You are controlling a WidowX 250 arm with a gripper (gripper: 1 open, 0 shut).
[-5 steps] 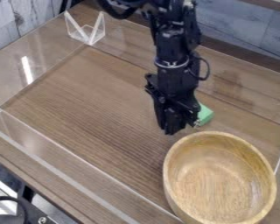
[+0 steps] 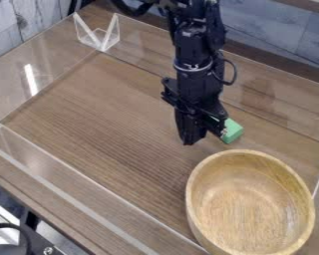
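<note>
My black gripper [image 2: 197, 127] hangs low over the middle of the wooden table, its fingers pointing down. It is shut, and I see nothing between its fingers. Just right of it, partly behind the gripper's body, a small green block [image 2: 230, 131] lies on the table. A large light wooden bowl [image 2: 303, 209] sits at the bottom right, below the gripper and the block.
A clear plastic corner piece is at the back left. The table [image 2: 89, 129] is clear on the left and middle. A raised edge runs along the back and left, and a black cable lies at the bottom left.
The gripper has shifted slightly left and up, away from the bowl. The green block and bowl look unmoved.
</note>
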